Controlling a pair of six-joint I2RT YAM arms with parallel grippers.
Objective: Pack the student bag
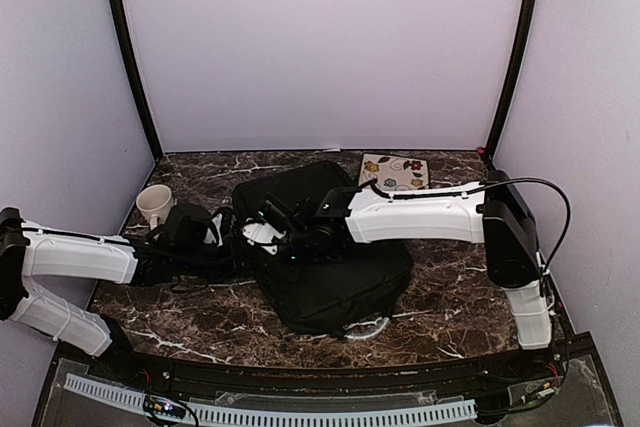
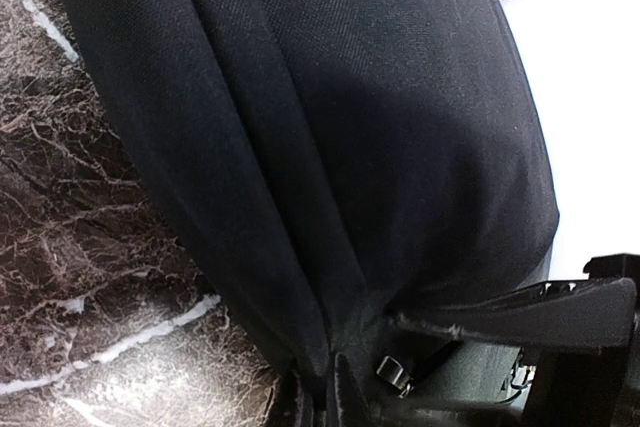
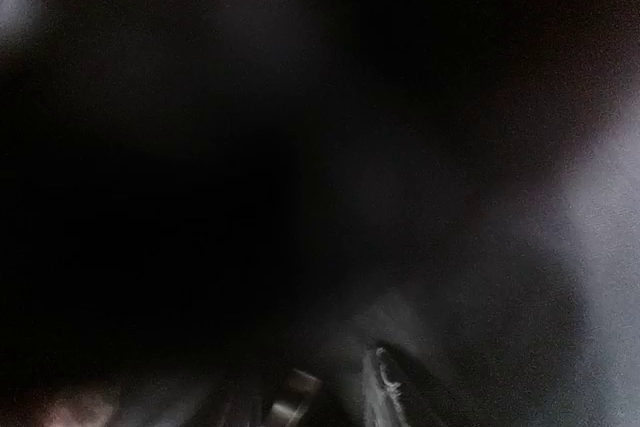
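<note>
The black bag [image 1: 335,292] lies in the middle of the marbled table. My left gripper is shut on a fold of fabric at the bag's left edge, where the creases run together between its fingertips. Over the bag's left part, close to the left one, reaches my right gripper [image 1: 275,262]. The right wrist view is nearly black and blurred, with a finger [image 3: 382,392] faintly lit at the bottom, so its fingers and anything between them cannot be made out. The bag's opening is largely hidden beneath the right arm.
A flat board or book with a flower pattern [image 1: 395,172] lies behind the bag at the right. At the back left stands a white mug [image 1: 155,203]. Bare table [image 1: 455,297] shows to the right of the bag. Both grippers are close together.
</note>
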